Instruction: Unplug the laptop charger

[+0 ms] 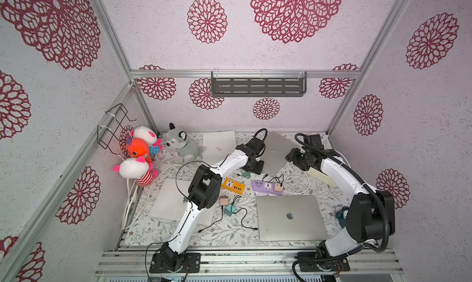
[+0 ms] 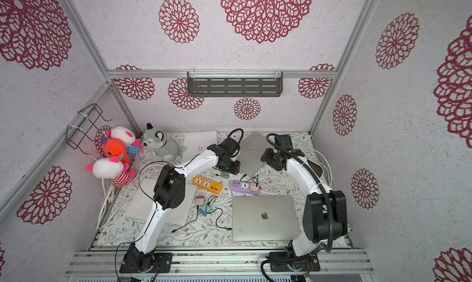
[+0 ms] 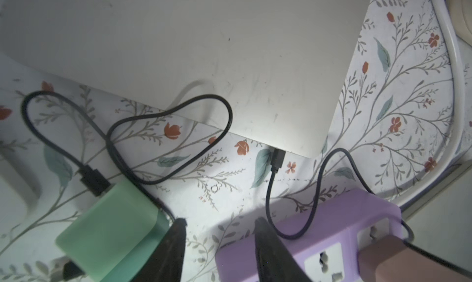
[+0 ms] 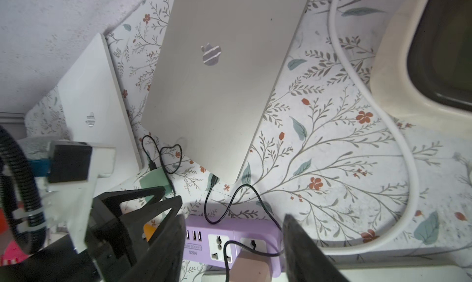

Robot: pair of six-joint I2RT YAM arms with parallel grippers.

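Observation:
A silver laptop (image 3: 206, 50) lies closed at the back of the table. At its near edge, close to the corner, sits the black cable plug (image 3: 277, 159); its cable loops over the purple power strip (image 3: 314, 223). The pink charger (image 4: 250, 268) is seated in that strip. My left gripper hovers over the strip's left end, fingers apart and nothing between them, short of the cable plug. Beside it lies a green charger (image 3: 113, 227) with a coiled black cable. My right gripper is open and empty, raised to the right of the laptop.
An orange power strip (image 1: 233, 186) lies left of the purple one. Another silver laptop (image 1: 292, 218) covers the front right. A white laptop (image 4: 95, 100) lies back left. A thick white cable (image 4: 388, 119) curves along the right, beside a cream object (image 4: 393, 80).

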